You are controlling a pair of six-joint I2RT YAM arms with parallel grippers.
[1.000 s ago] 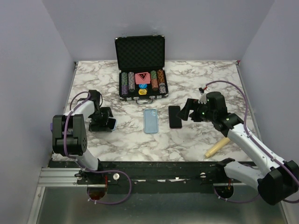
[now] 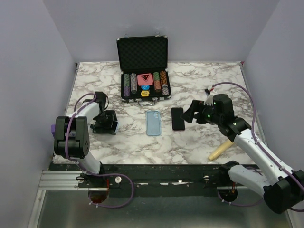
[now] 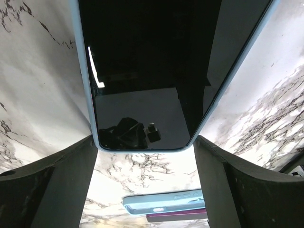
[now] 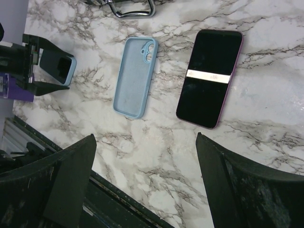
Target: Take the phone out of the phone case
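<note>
A phone (image 3: 147,57) with a black screen sits in a light blue case (image 3: 84,71), its edge framing the glass. My left gripper is part open, its fingers on either side of one end of the cased phone; whether they touch it I cannot tell. From the right wrist view that blue-edged phone (image 4: 61,65) shows at the far left between the left fingers. A second blue case (image 2: 153,123) lies empty mid-table, with a bare black phone (image 2: 178,118) beside it. Open and empty, my right gripper hangs over the table, right of that phone in the top view.
At the back stands an open black briefcase (image 2: 124,97) of poker chips. A pale yellow stick (image 2: 221,149) lies at the right front, by the right arm. Something purple (image 4: 19,88) stands behind the left gripper. Bare marble lies in front of the empty case.
The left gripper has shifted slightly, and less of the cased phone's dark screen shows past it from above. The right arm has moved a little. Both mid-table things are unmoved.
</note>
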